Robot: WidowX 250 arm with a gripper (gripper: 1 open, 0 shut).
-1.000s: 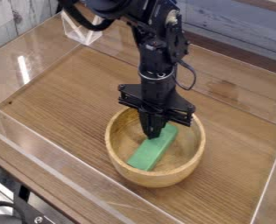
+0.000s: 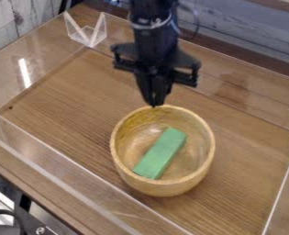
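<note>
A round tan bowl (image 2: 130,165) sits on the wooden surface in the middle lower part of the camera view, with a green block (image 2: 161,153) lying in it. The black gripper (image 2: 151,88) is raised above the far side of the bowl, its fingers spread apart with nothing visible between them.
The wooden tray floor (image 2: 55,119) is clear left and right of the bowl. A clear V-shaped plastic piece stands at the upper left. The tray's pale rim runs along the left and lower edges.
The gripper has risen up and away from the bowl toward the back. The green block stays in the bowl, now fully in sight.
</note>
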